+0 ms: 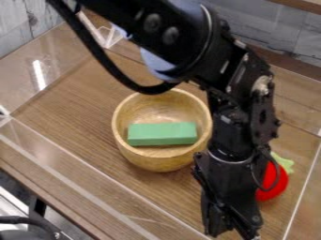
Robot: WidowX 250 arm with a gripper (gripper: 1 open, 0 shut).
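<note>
The black gripper (232, 211) is low over the wooden table at the front right, its fingertips near the surface; nothing shows between them, and it looks shut. Just right of it, partly behind it, is a round red object (269, 184), with a pale green item (283, 161) behind that. To the left, a wooden bowl (138, 161) holds a green block (160, 133).
The table's left half (69, 112) is mostly clear. A clear plastic object (107, 30) lies near the back edge. The arm crosses the middle from the top and hides part of the back.
</note>
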